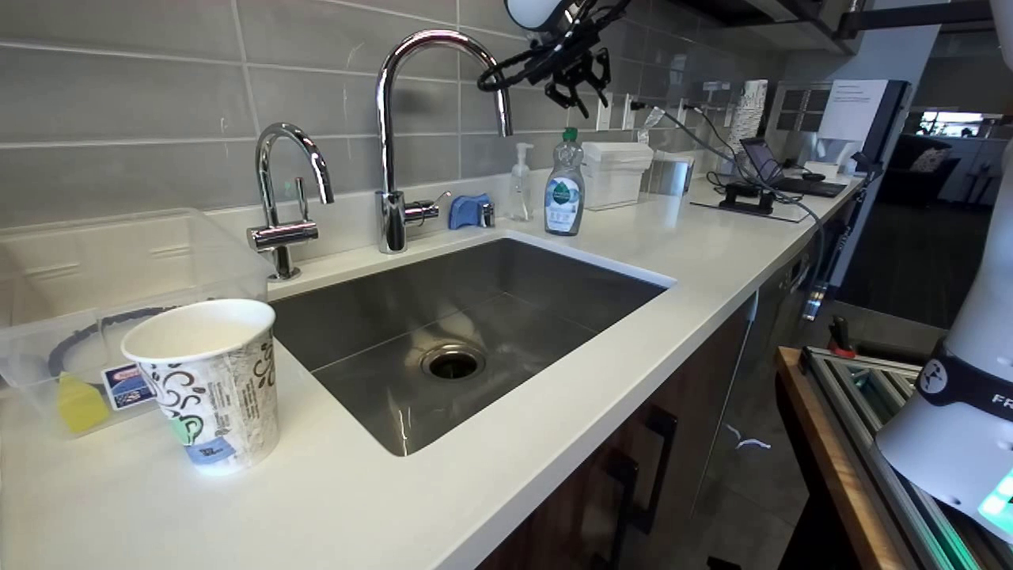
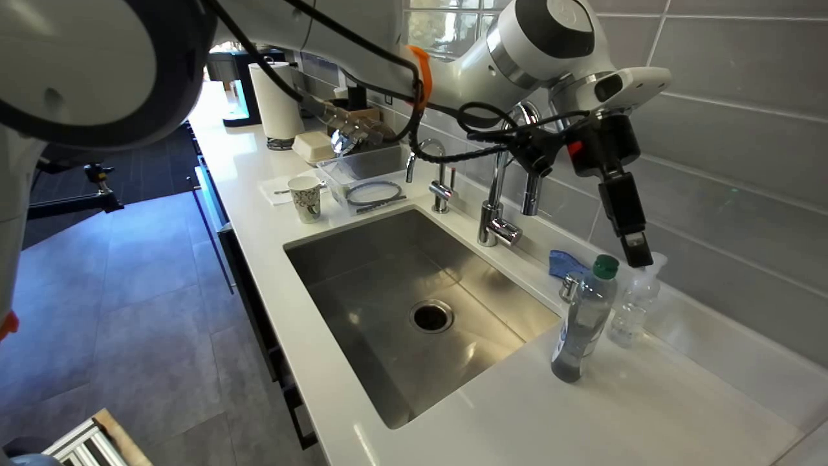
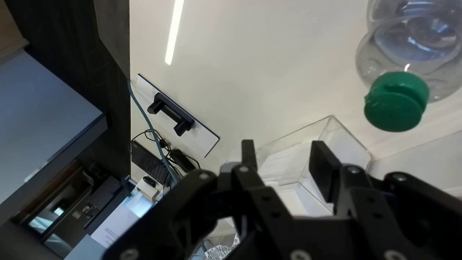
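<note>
A clear dish soap bottle (image 1: pixel 563 201) with a green cap (image 1: pixel 570 134) stands upright on the counter at the back right corner of the sink. Just above and to the right of that cap, in exterior view 1, hangs my gripper (image 1: pixel 590 104), its fingers parted and empty. Seen from the wrist, the bottle (image 3: pixel 411 47) is off to the upper right, clear of the gripper. Exterior view 2 has the gripper (image 2: pixel 638 255) end-on beside the bottle's top (image 2: pixel 605 268); the gap between its fingers is hidden there.
A pump bottle (image 1: pixel 520 182) and a blue sponge (image 1: pixel 467 210) sit behind the sink (image 1: pixel 513 328), near the tall faucet (image 1: pixel 385 142). To the right is a white bin (image 1: pixel 612 176). A paper cup (image 1: pixel 214 389) stands front left. The counter's right stretch holds a laptop, cables and other items.
</note>
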